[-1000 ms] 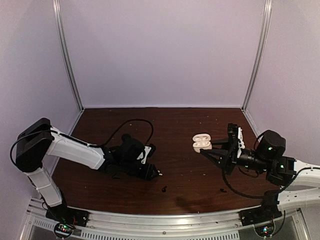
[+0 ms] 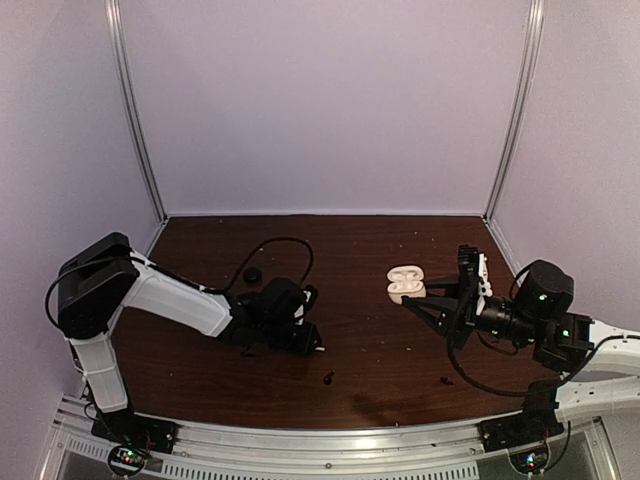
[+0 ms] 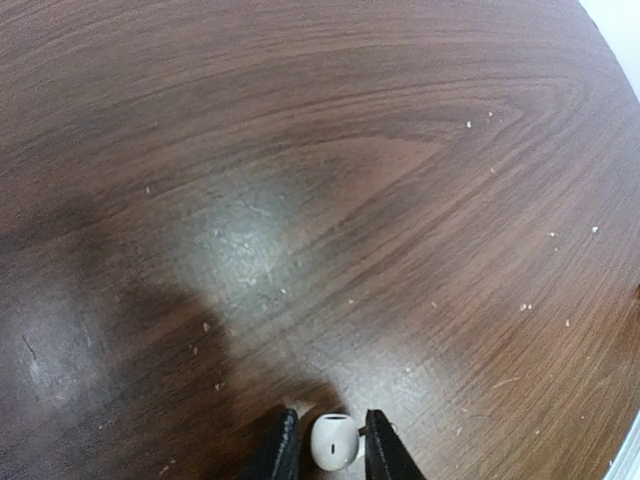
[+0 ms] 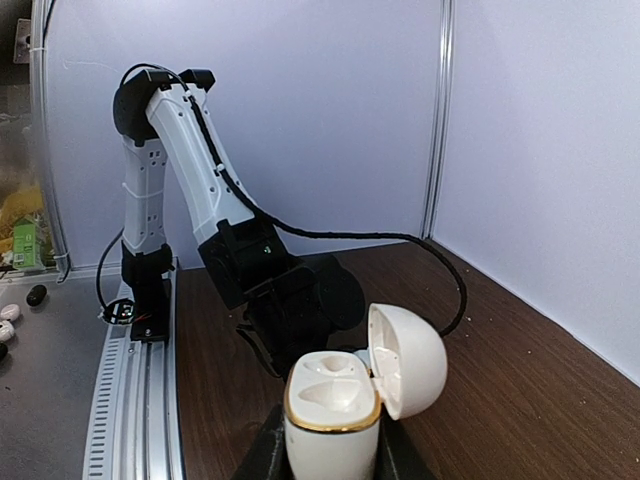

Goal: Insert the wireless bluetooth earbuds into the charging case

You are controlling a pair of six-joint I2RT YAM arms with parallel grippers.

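Note:
A white earbud [image 3: 334, 441] is on the brown table, with my left gripper low around it. The left fingers [image 3: 284, 446] stand part open, one on each side, and narrow gaps show between them and the earbud. From above, only a small white tip of the earbud [image 2: 320, 348] shows beside the left gripper. The white charging case [image 4: 330, 440] is held upright by my right gripper, shut on its body. Its lid [image 4: 408, 360] is open and its wells [image 4: 332, 393] look empty.
Small black pieces lie on the table, one near the front middle [image 2: 328, 378] and another front right [image 2: 446, 380]. A black round object [image 2: 253, 275] sits behind the left arm. Bare table [image 2: 360, 330] separates the two grippers.
The left arm has shifted to the right, its forearm and wrist swinging over the earbud's spot. The right arm and the case have barely moved.

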